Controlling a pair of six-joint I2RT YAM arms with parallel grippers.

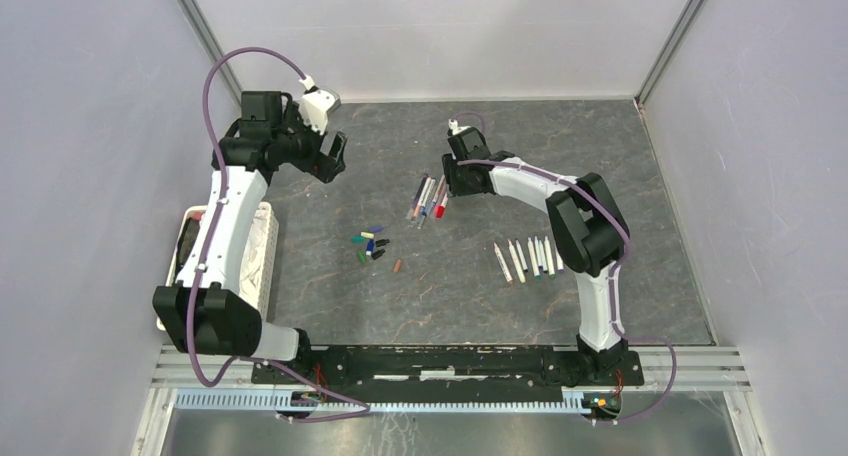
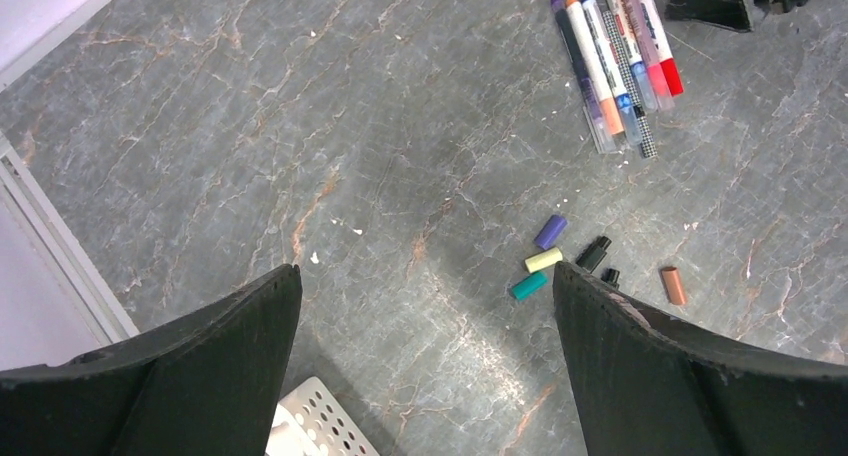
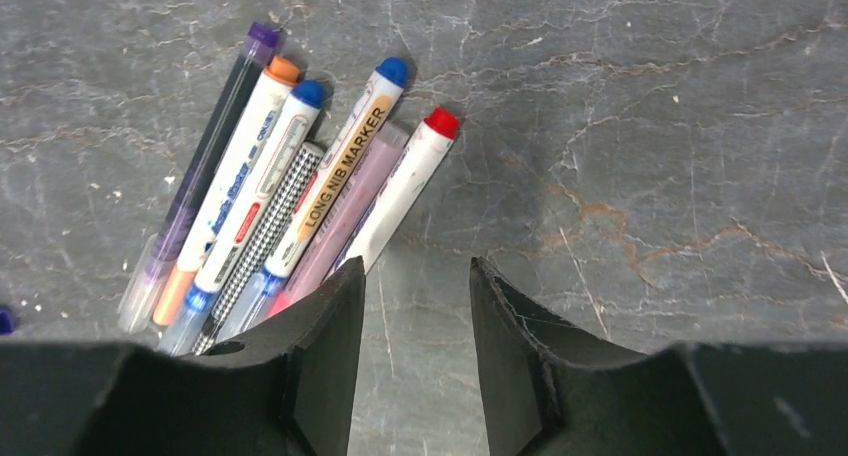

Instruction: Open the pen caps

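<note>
Capped pens lie in a tight bundle at the middle. My right gripper is just over their right side, fingers apart, beside the white pen with red end but not visibly holding it. In the left wrist view the bundle sits top right. My left gripper hangs open and empty at the upper left of the table. Several loose caps lie left of centre.
A row of white pens lies at the lower right. A white basket stands at the left, partly under the left arm. The back of the table is clear.
</note>
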